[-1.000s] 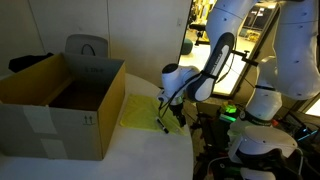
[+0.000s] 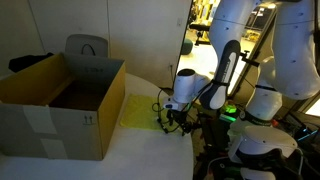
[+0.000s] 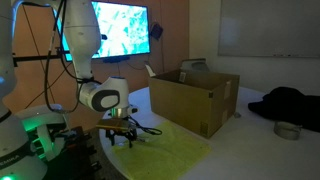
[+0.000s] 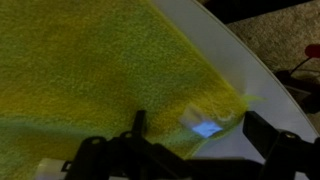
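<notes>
A yellow-green towel (image 4: pixel 90 70) lies flat on the white table, filling much of the wrist view. Near its corner shows a small white tag (image 4: pixel 203 121). My gripper is open just over that corner, one finger (image 4: pixel 139 122) above the cloth and the other finger (image 4: pixel 262 132) by the table's edge, with the tag and corner in the gap. From the second exterior view, the gripper (image 3: pixel 120 138) is low over the near end of the towel (image 3: pixel 180 153). Whether the fingertips touch the cloth cannot be told.
A large open cardboard box (image 2: pixel 75 110) stands on the table beside the towel. In the second exterior view, a black cloth (image 3: pixel 290 104) and a metal pot (image 3: pixel 288 130) sit farther right. The table's rounded edge (image 4: pixel 235 55) runs close by the gripper.
The gripper has come down toward the towel's corner and shifted right, nearer the table's edge. The towel and the box look unmoved.
</notes>
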